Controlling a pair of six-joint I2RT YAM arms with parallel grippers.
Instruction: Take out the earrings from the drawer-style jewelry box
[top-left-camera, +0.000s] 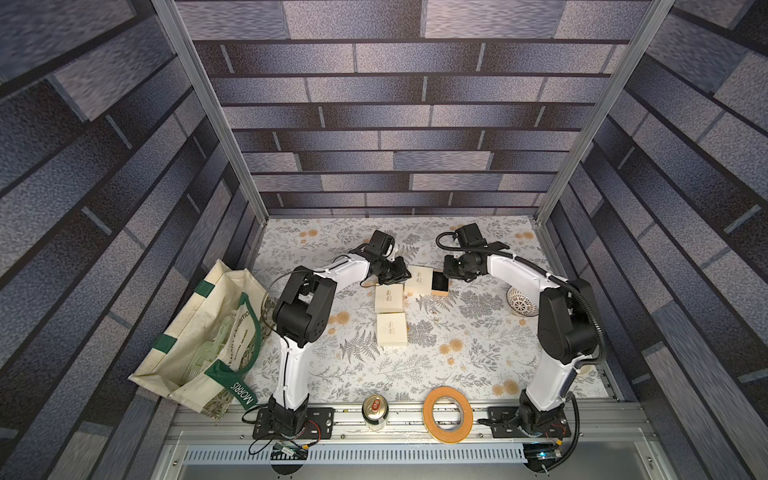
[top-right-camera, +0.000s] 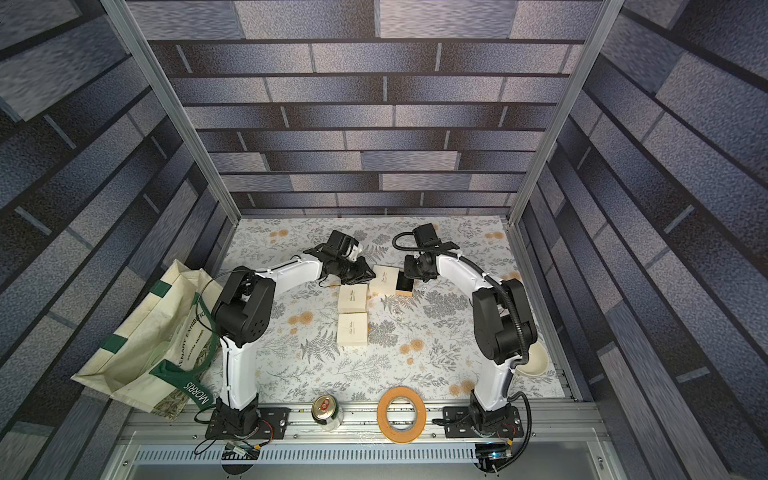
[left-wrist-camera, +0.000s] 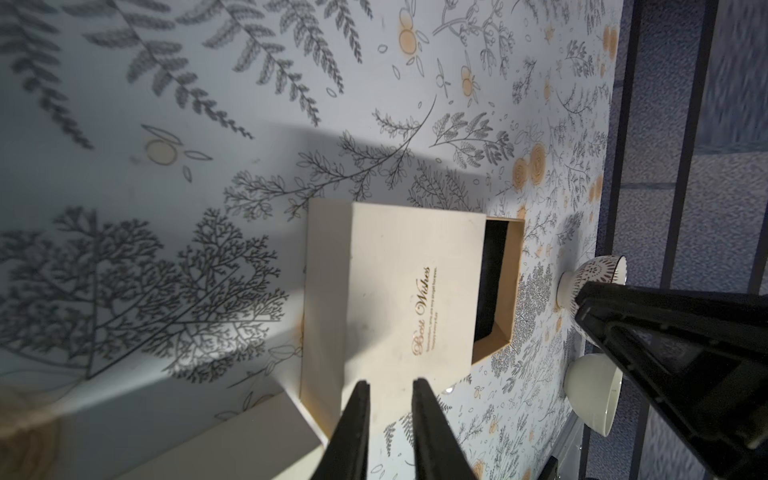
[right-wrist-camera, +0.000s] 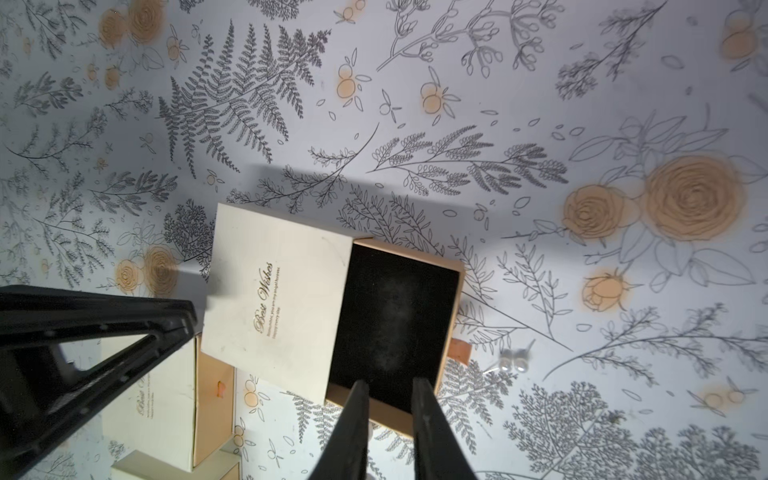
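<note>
A white "Best Wishes" drawer box (right-wrist-camera: 272, 288) lies mid-table, its drawer (right-wrist-camera: 392, 320) pulled out toward the right, showing a black, bare insert. A small pair of pale, pearl-like earrings (right-wrist-camera: 512, 360) lies on the table just right of the drawer. Two more white boxes (top-left-camera: 389, 297) (top-left-camera: 392, 329) lie nearer the front. My left gripper hovers at the open box's left, fingers part open with nothing visible between them. My right gripper hovers over the drawer's side, fingers part open, nothing visible between them.
A canvas bag (top-left-camera: 200, 336) fills the left side. A patterned bowl (top-left-camera: 522, 301) and cream cup (top-right-camera: 531, 360) stand at the right. A can (top-left-camera: 375, 409) and tape roll (top-left-camera: 448, 414) sit at the front edge. The back table is clear.
</note>
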